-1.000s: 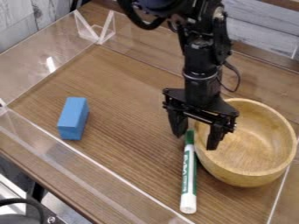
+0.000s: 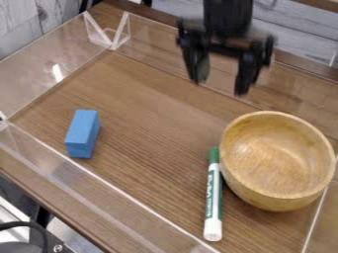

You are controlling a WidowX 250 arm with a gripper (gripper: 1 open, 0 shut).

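My gripper (image 2: 219,69) is raised at the top centre of the camera view, two black finger assemblies hanging apart with nothing visible between them; it is blurred. A blue block (image 2: 82,132) lies at the left. A white-and-green marker (image 2: 212,203) lies lengthwise to the left of a pale yellow bowl (image 2: 278,193) at the right.
The wooden tray floor (image 2: 138,163) is clear in the middle and back left. Raised tray walls run along the left and back, with a clear plastic piece at the upper left corner.
My gripper has moved up and back, away from the bowl and marker, uncovering the bowl's back rim. The block, marker and bowl look unmoved.
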